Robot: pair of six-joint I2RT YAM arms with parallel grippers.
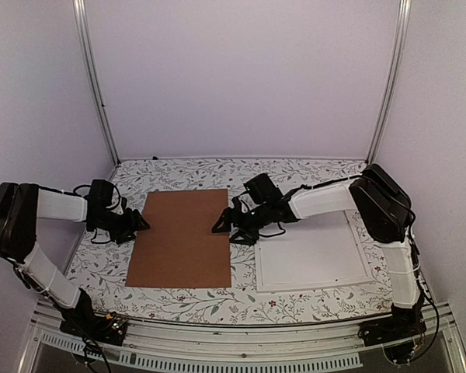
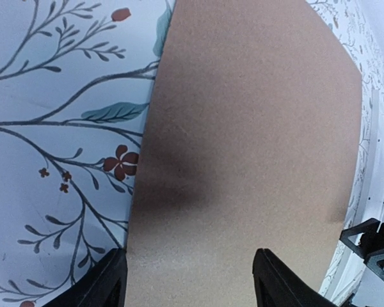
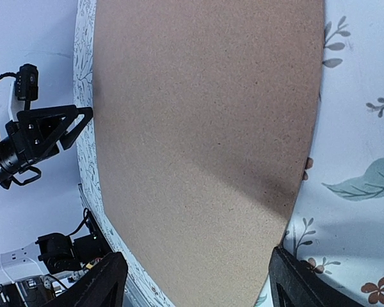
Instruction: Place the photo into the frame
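The brown square board (image 1: 179, 241) lies flat on the patterned table, between my two grippers. My left gripper is low at its left edge, one finger along that edge; whether it grips anything is unclear. My right gripper stands open at the opposite edge, one finger beside the edge. The white frame (image 1: 311, 252) lies on the right, partly under my right arm.
Patterned table shows behind and in front of the board and frame. Pale walls (image 1: 241, 78) enclose the back and sides, and a metal rail (image 1: 241, 334) runs along the front.
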